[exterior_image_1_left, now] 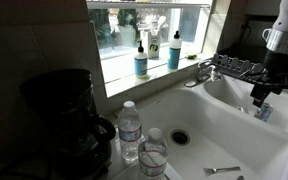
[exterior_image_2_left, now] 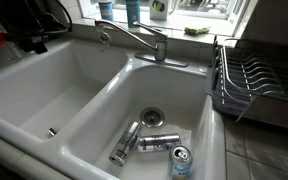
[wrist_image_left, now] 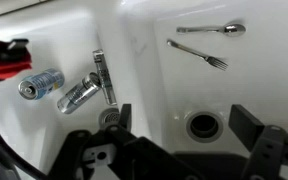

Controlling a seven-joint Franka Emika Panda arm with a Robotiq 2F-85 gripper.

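My gripper points down over the white double sink, its two dark fingers point(wrist_image_left: 246, 122) wide apart. Nothing shows between them. Below, in one basin, lie a fork point(wrist_image_left: 197, 54) and a spoon point(wrist_image_left: 211, 29), both clear of the fingers, with a drain point(wrist_image_left: 204, 126) nearby. The other basin holds a blue-and-silver can point(exterior_image_2_left: 180, 160) and two silver cans point(exterior_image_2_left: 125, 144) point(exterior_image_2_left: 159, 142) around its own drain point(exterior_image_2_left: 152, 117). In the first exterior view the gripper point(exterior_image_1_left: 259, 95) hangs at the right, above the sink.
A divider point(wrist_image_left: 142, 60) separates the basins. The faucet point(exterior_image_2_left: 159, 45) stands at the back, and a wire dish rack point(exterior_image_2_left: 259, 75) is on the right counter. Water bottles point(exterior_image_1_left: 129, 130) point(exterior_image_1_left: 152, 155) and a dark coffee maker point(exterior_image_1_left: 69, 120) stand beside the sink; soap bottles point(exterior_image_1_left: 141, 60) line the sill.
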